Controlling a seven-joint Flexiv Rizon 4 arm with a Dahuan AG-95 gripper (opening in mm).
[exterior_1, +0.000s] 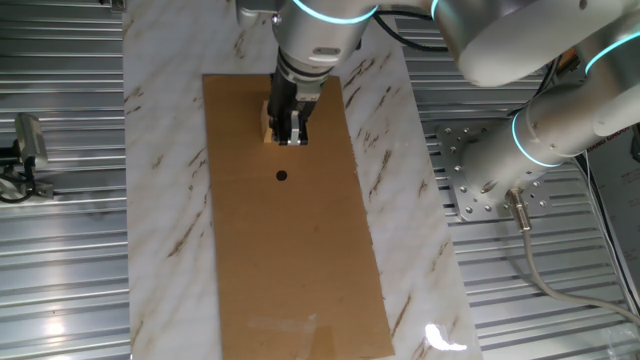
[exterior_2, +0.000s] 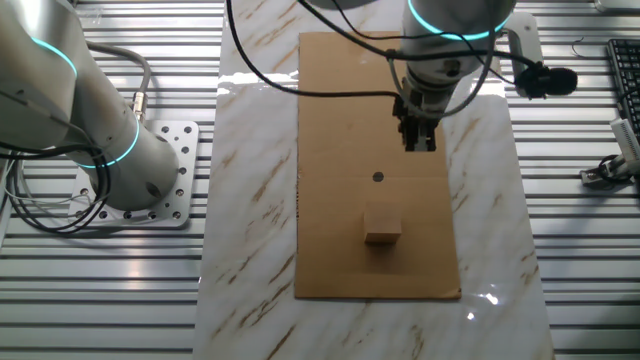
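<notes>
A small wooden block (exterior_2: 382, 222) sits on the brown cardboard sheet (exterior_2: 330, 240); in exterior view 1 the block (exterior_1: 267, 122) is mostly hidden behind my gripper (exterior_1: 293, 141). Near the block is a black round dot (exterior_1: 281, 175) on the cardboard. Exterior view 2 shows the gripper (exterior_2: 420, 148) above the sheet, pointing down, with the dot (exterior_2: 378, 177) and the block clear of it in that view. The fingers are dark and small at this distance, so whether they stand open or shut is unclear. No object can be made out between them.
The cardboard lies on a white marbled board (exterior_1: 165, 230), with slatted metal table on both sides. My arm's base plate (exterior_2: 178, 150) is bolted beside the board. Black cables (exterior_2: 320, 94) loop around the arm. Much of the cardboard is bare.
</notes>
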